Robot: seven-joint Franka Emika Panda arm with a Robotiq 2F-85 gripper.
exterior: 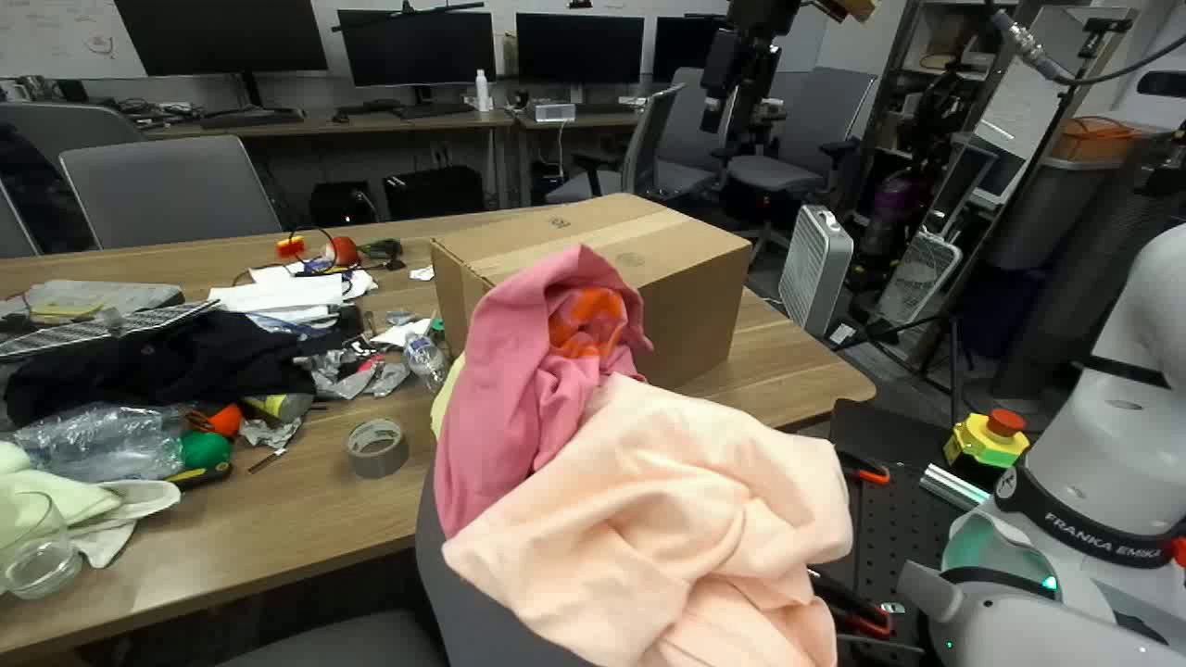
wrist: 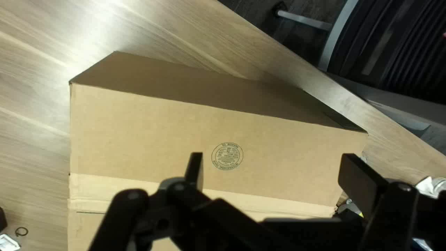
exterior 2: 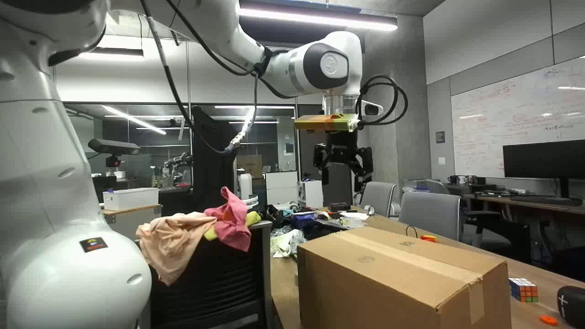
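Observation:
My gripper [exterior 2: 343, 178] hangs above the table, fingers pointing down and spread apart. In the wrist view the open gripper has nothing between its fingers, and a closed cardboard box [wrist: 138, 134] lies below it. Exterior view 1 has the gripper at the top, high over the box [exterior: 689, 300]. A pink cloth [exterior: 506, 411] and a peach cloth [exterior: 667, 522] are draped over a chair back beside the table. Inside the pink folds an orange patch [exterior: 589, 322] shows. The same pink cloth [exterior 2: 233, 222] and peach cloth [exterior 2: 175, 238] appear left of the box in exterior view 2.
Clutter covers the table's far-left part: a dark cloth [exterior: 167, 361], plastic packaging [exterior: 100, 439], a tape roll [exterior: 377, 448] and a glass [exterior: 33, 545]. A Rubik's cube [exterior 2: 523, 289] sits beside the box. Bare wood [exterior: 278, 511] shows along the table's front edge.

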